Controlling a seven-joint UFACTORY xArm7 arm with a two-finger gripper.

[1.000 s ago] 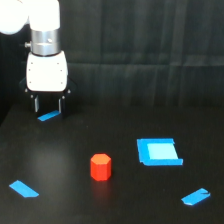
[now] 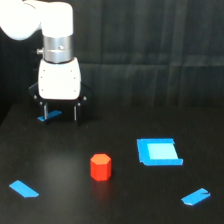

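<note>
A red block (image 2: 100, 167) with a hexagonal outline stands alone on the black table, left of the centre of the view. Behind it and to its left, my gripper (image 2: 61, 114) points downward at the end of the white arm. Its two thin dark fingers are spread apart, and no object is held between them. A clear stretch of table lies between the gripper and the red block.
A light square bordered with blue tape (image 2: 143, 153) lies right of the block. Blue tape strips mark the front left (image 2: 24, 189), front right (image 2: 196, 197) and the table behind the gripper (image 2: 50, 116). A dark curtain (image 2: 150, 60) hangs at the back.
My gripper has moved right and a little lower in the view, with its fingers still apart. The red block and the tape marks have stayed where they were.
</note>
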